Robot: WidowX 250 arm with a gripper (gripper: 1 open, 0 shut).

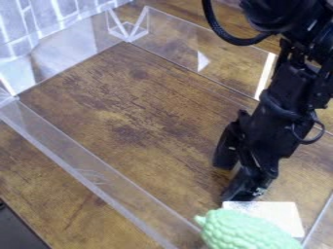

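A black robot arm reaches down from the upper right, its gripper [240,170] low over the wooden floor of a clear-walled enclosure, near the right side. The gripper appears open, with nothing visible between its fingers. Just below it lies a white flat rectangular piece [278,212], and in front of that, at the bottom edge, a pale green bumpy object [247,231] like a toy corn or gourd, partly over the white piece.
Transparent walls [97,190] border the wooden floor [136,117], which is clear across its middle and left. A pale curtain [39,24] hangs at the top left.
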